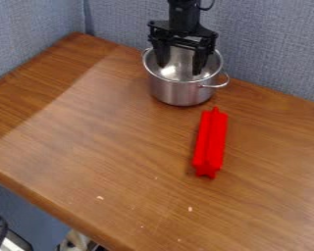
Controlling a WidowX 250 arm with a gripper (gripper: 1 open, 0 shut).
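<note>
A steel pot [183, 90] with two side handles stands at the back of the wooden table [107, 157]. My black gripper [180, 63] hangs over it from above, open, its fingertips reaching down inside the pot's rim. Whether anything is inside the pot is hard to tell. A long red object [210, 142], like two bars side by side, lies on the table in front of the pot, a little to the right.
Grey padded walls [278, 54] stand close behind the pot and along the left. The table is otherwise clear to the left and front. Part of some equipment shows below the table's edge at bottom left.
</note>
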